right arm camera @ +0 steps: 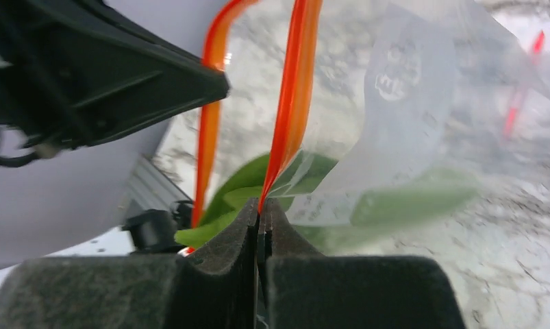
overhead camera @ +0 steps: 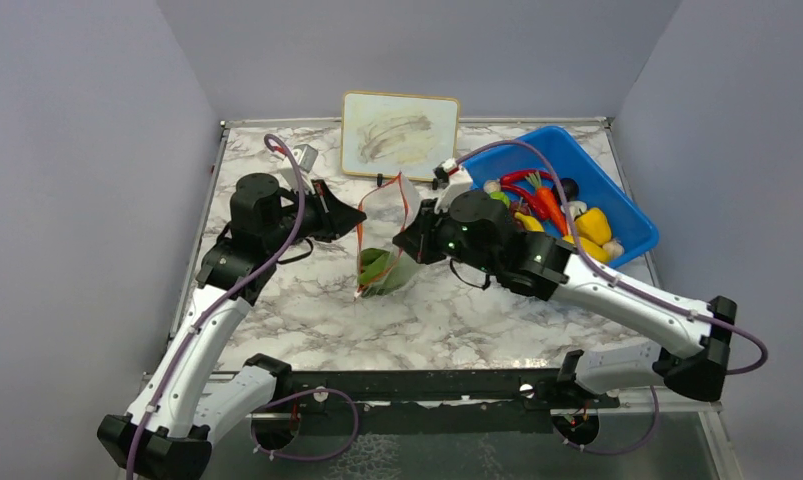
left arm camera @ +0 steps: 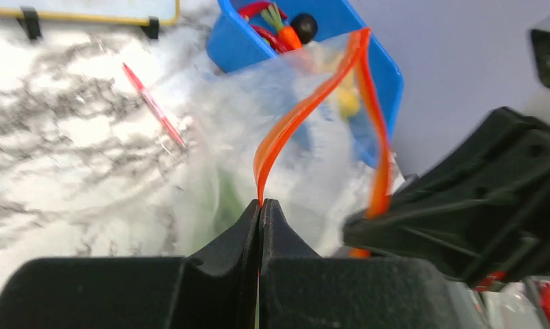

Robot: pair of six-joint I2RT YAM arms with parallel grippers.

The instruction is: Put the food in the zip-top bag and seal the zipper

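Between my two grippers the clear zip top bag is held up with its orange-edged mouth spread open. A green leafy-looking food item lies in its lower part. My left gripper is shut on one side of the orange rim. On the opposite side my right gripper is shut on the orange rim. In the right wrist view the green item shows behind the rim and through the cloudy plastic. Its full shape is partly hidden by the plastic.
A blue bin of toy vegetables stands at the right, partly under my right arm. At the back is a small whiteboard on feet. A red pen lies on the marble table near it. The table's front is clear.
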